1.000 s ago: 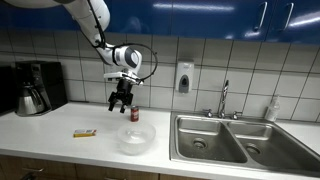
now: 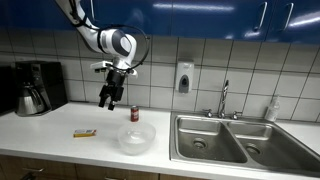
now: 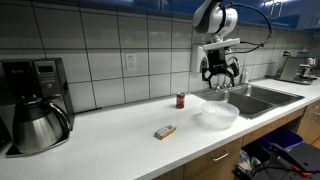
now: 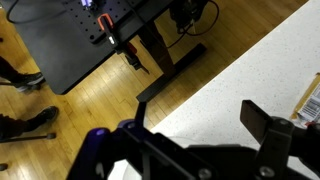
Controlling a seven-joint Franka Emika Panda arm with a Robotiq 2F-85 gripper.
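My gripper (image 2: 106,102) hangs above the white counter, behind and left of a clear bowl (image 2: 137,138). In the wrist view the gripper is open, its dark fingers wide apart with nothing between them. A small orange and white packet (image 2: 85,133) lies flat on the counter, left of the bowl; part of a packet (image 4: 309,103) shows at the wrist view's right edge. Near the wall stands a red can (image 2: 134,114), also visible in the second exterior view as a can (image 3: 180,100). The bowl (image 3: 220,115) looks empty there.
A double steel sink (image 2: 240,142) with a faucet (image 2: 223,100) takes up the right side. At the left stands a coffee maker (image 3: 41,105). The wall carries a dispenser (image 2: 184,77). Bare counter (image 3: 110,145) stretches between coffee maker and packet.
The arm has swung a little to the left, and its hand has tilted. The packet, bowl and can have stayed in place.
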